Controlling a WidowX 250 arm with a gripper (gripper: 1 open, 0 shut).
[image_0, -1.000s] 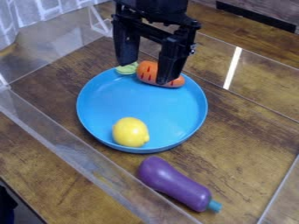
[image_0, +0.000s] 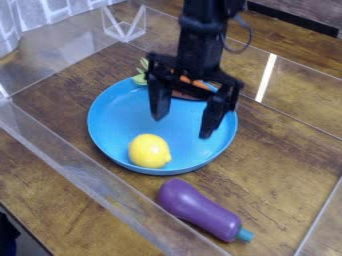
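My black gripper (image_0: 185, 105) hangs open and low over the blue plate (image_0: 120, 125), its fingers spread above the middle and right of it. A yellow lemon (image_0: 148, 151) lies on the near part of the plate, a little in front of the fingers. At the back of the plate an orange carrot-like toy (image_0: 199, 82) with a green top (image_0: 142, 70) is partly hidden behind my gripper.
A purple eggplant (image_0: 199, 208) lies on the wooden table (image_0: 287, 150) in front of the plate. Clear plastic edges run along the left. The table at the right is clear.
My gripper has moved down and toward the viewer, from over the back of the plate to nearer the lemon. The objects lie where they were.
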